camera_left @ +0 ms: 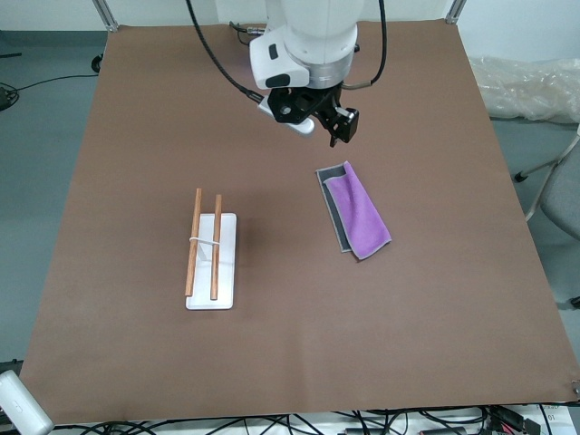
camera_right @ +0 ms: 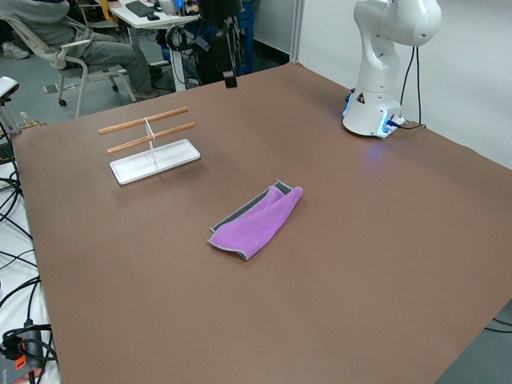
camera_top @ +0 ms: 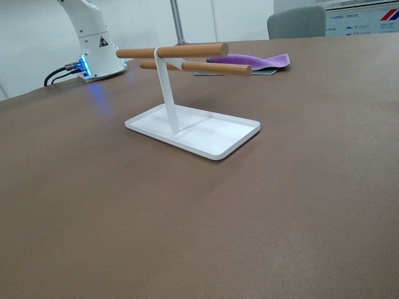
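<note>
A white rack with two wooden rods (camera_left: 217, 245) stands on the table, left of centre in the left camera view; its white tray (camera_top: 218, 131) shows near the middle of the top camera view. A folded purple cloth with grey edging (camera_left: 358, 213) lies to its right. My black gripper (camera_left: 333, 136) hangs high above the back of the table, up and right of the rack and beyond the cloth; in the right camera view it shows at the top edge (camera_right: 230, 76). I cannot tell how its fingers stand.
The brown table top (camera_left: 381, 317) is clear around both objects. The arm's base (camera_right: 370, 112) stands at one edge. Cables run along the table's near edge in the left camera view, and a chair stands beyond the right edge.
</note>
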